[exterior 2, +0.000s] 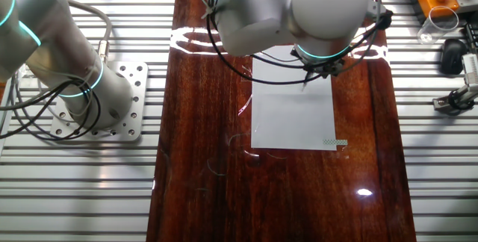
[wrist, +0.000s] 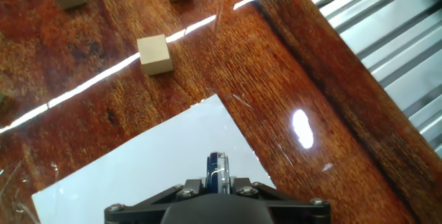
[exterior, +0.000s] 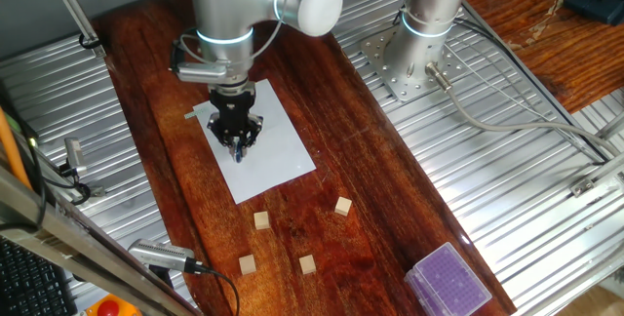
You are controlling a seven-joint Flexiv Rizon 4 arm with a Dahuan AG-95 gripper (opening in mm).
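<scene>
A white sheet of paper (exterior: 278,150) lies flat on the dark wooden table. Over its left part in exterior view 1 is my gripper (exterior: 237,146), pointing down. The wrist view shows the gripper shut on a slim pen-like object (wrist: 213,172), dark blue with a clear side, which sticks out beyond the fingers. Whether its tip touches the paper cannot be made out. In exterior view 2 the arm hides most of the gripper but not the end of the object, while most of the paper (exterior 2: 291,119) shows with no visible marks.
Several small wooden cubes, among them one (exterior: 261,220) near the paper and another (exterior: 343,206) to its right, stand on the table. A purple-topped box (exterior: 450,282) sits at the table's edge. A camera (exterior: 162,256) with a cable is at the left. The table (exterior: 366,175) right of the paper is otherwise clear.
</scene>
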